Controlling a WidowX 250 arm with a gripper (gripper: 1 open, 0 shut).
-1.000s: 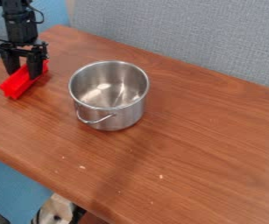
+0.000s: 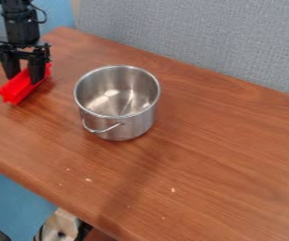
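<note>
My black gripper [image 2: 24,68] is at the upper left, reaching down onto a red elongated object [image 2: 16,91] lying on the wooden table near its left edge. The gripper is shut on that red object, whose far part is partly hidden by the fingers. To the right of them stands a steel pot [image 2: 117,102] with a wire handle hanging on its front side.
The wooden table [image 2: 210,179] is clear to the right of and in front of the pot. A grey padded wall [image 2: 197,38] runs along the back. A blue floor shows past the table's left edge.
</note>
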